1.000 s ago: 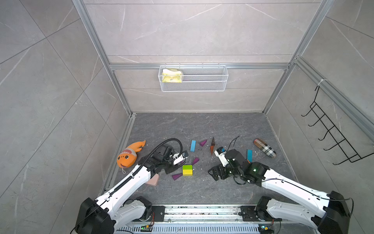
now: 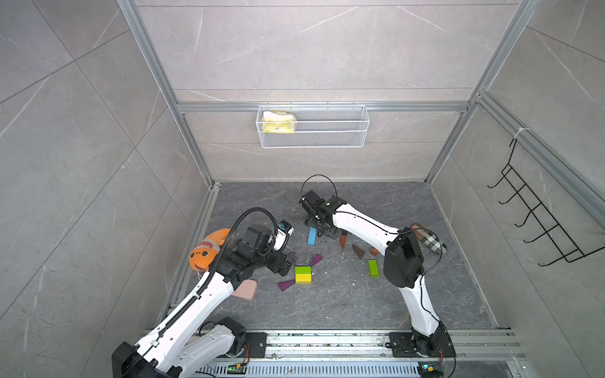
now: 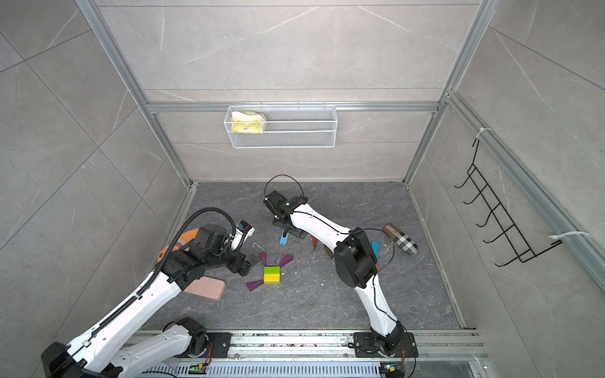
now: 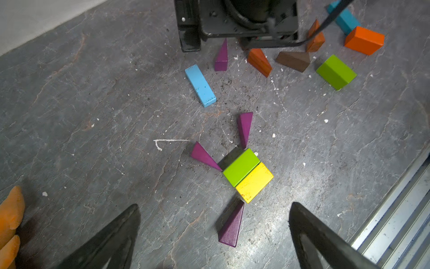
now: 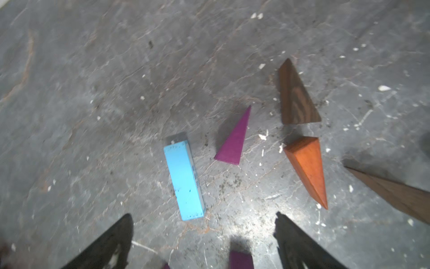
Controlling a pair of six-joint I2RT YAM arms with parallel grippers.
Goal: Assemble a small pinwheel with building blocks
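Note:
A green block (image 4: 240, 165) and a yellow block (image 4: 254, 181) sit side by side, with purple wedges (image 4: 231, 223) pointing toward them from several sides. My left gripper (image 2: 278, 267) hovers open just left of them, nothing between its fingers. My right gripper (image 3: 286, 225) is open over the back middle, above the blue bar (image 5: 183, 179), a lone purple wedge (image 5: 233, 143), an orange wedge (image 5: 308, 165) and brown wedges (image 5: 295, 94), with nothing in its fingers.
More blocks lie right: green (image 4: 336, 71), orange (image 4: 363, 40) and teal (image 3: 375, 247). An orange toy (image 2: 203, 255) and pink pad (image 3: 204, 287) are at left, a plaid roll (image 3: 400, 239) at right. The far back-left floor is clear.
My right arm has swung from the front right to the back middle, over the blue bar. My left gripper has risen and drawn slightly left, away from the green and yellow blocks.

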